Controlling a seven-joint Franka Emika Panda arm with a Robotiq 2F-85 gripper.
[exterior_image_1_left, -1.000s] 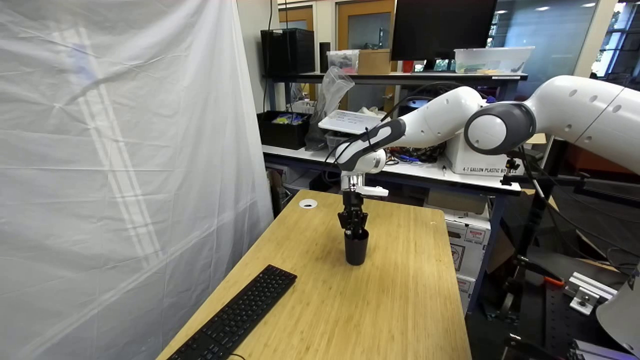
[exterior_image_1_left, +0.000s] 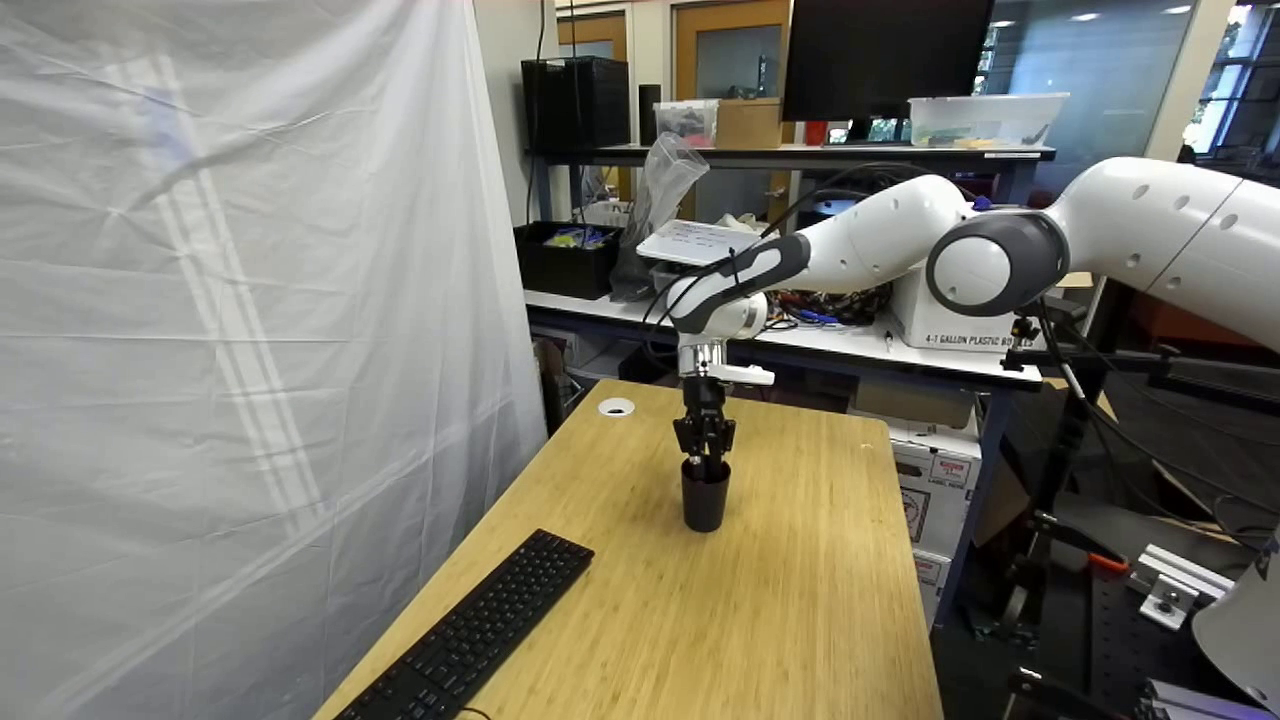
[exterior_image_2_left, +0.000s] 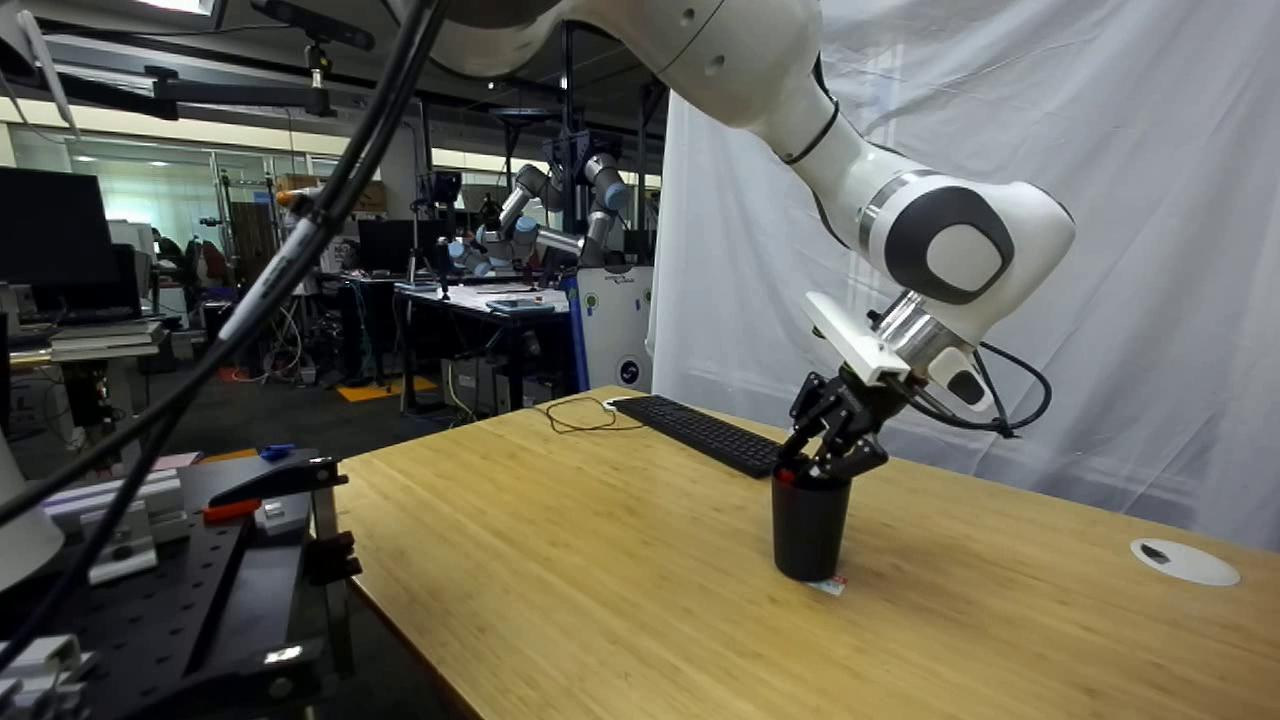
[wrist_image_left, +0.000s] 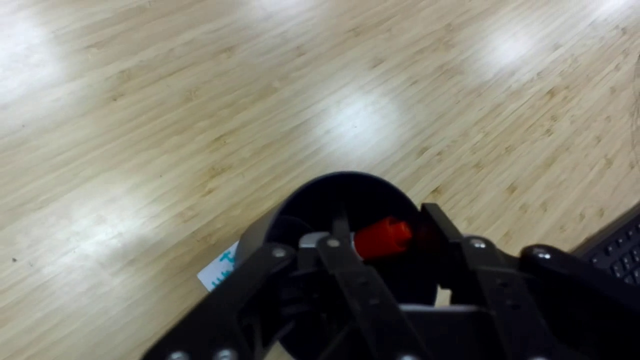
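A black cup (exterior_image_1_left: 704, 504) stands upright on the wooden table, and my gripper (exterior_image_1_left: 705, 458) points down into its mouth. In the wrist view, a red-ended object (wrist_image_left: 384, 237) with a pale grey body lies inside the cup, close to my fingers (wrist_image_left: 441, 222). The fingers of my gripper stand apart, with the red end showing in the gap. Whether either finger touches it is unclear. In exterior view 2, a bit of red shows just inside the rim of the cup (exterior_image_2_left: 810, 528). The fingertips and the cup's bottom are hidden there.
A black keyboard (exterior_image_1_left: 480, 624) lies along the table's left edge. Partly under the cup is a small paper label (wrist_image_left: 219, 269) with teal writing. A white round plate (exterior_image_2_left: 1184, 562) is set in the tabletop at the far end. The rest of the table (exterior_image_1_left: 768, 612) is bare.
In exterior view 1, the cup and my gripper have shifted slightly to the left together. The gripper remains at the cup's mouth.
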